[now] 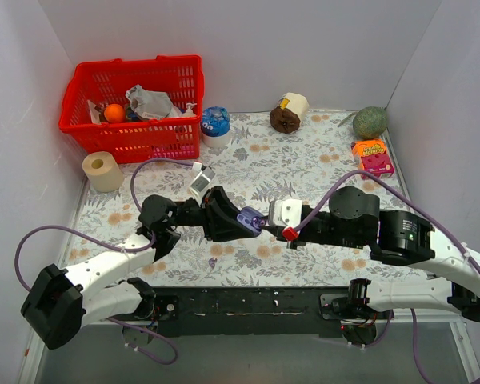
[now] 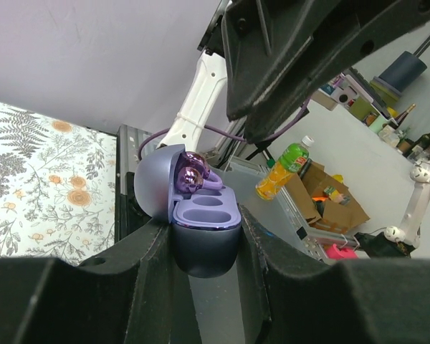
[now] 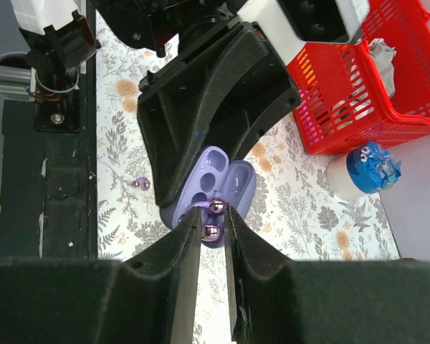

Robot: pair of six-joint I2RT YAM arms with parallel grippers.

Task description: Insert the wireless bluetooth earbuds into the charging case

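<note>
My left gripper is shut on the open purple charging case (image 2: 203, 215), holding it above the table. An earbud (image 2: 192, 172) with shiny round ends rests at the case's far end; whether it is fully seated cannot be told. Two oval hollows nearer the left gripper look empty. In the right wrist view my right gripper is partly open around the earbud's shiny ends, with a gap between its fingers. From the left wrist view, its fingers (image 2: 294, 57) stand clear of the earbud. The other earbud (image 1: 213, 262) lies on the table.
A red basket (image 1: 132, 132) stands at the back left, with a blue-topped jar (image 1: 216, 124) beside it. A paper roll (image 1: 103, 171) is at the left. Farther back sit a melon (image 1: 370, 122) and a snack box (image 1: 374, 158). Open tablecloth lies around the case.
</note>
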